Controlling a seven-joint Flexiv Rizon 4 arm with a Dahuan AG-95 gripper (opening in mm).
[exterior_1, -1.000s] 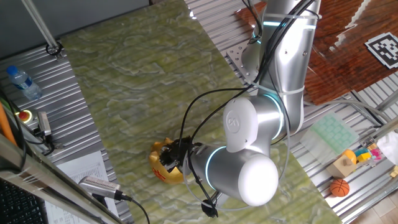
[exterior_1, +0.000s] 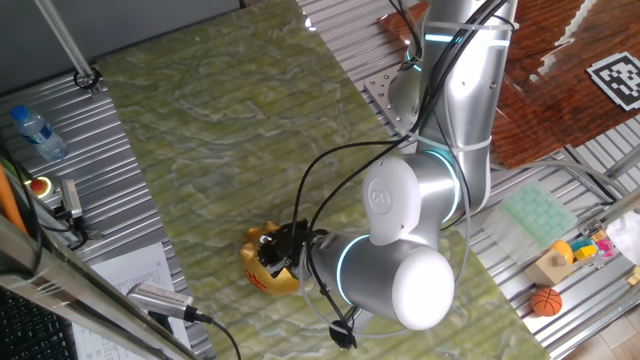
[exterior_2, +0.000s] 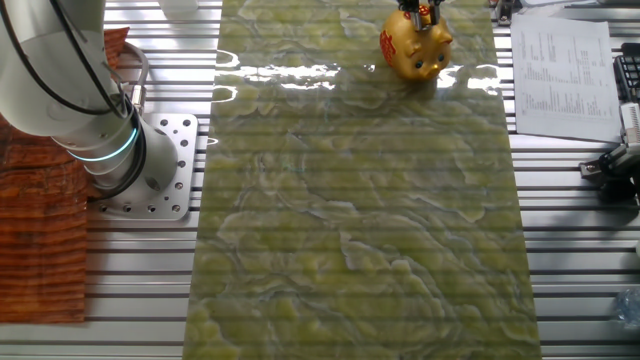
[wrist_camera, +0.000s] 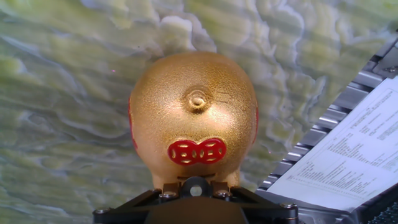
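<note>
A golden piggy bank (exterior_2: 415, 55) with red markings is at the far end of the green marbled mat (exterior_2: 360, 230) in exterior view 2, its snout facing that camera. The wrist view shows its round back end (wrist_camera: 196, 81), with a curled tail and a red coin emblem. Black fingers of my gripper (exterior_2: 420, 14) are at the top of the piggy bank, very close or touching. In exterior view 1 the gripper (exterior_1: 285, 248) covers part of the golden body (exterior_1: 268, 277). Whether the fingers grip anything there is hidden.
Most of the mat is bare. Printed paper (exterior_2: 567, 75) lies beside it on the ribbed metal table. Exterior view 1 also shows a water bottle (exterior_1: 40, 133), a small camera (exterior_1: 162, 300) on a cable, a pale green box (exterior_1: 530, 215) and a toy basketball (exterior_1: 545, 302).
The arm's wrist housing has shifted slightly to the right in exterior view 1. The piggy bank and the gripper on it look almost unmoved.
</note>
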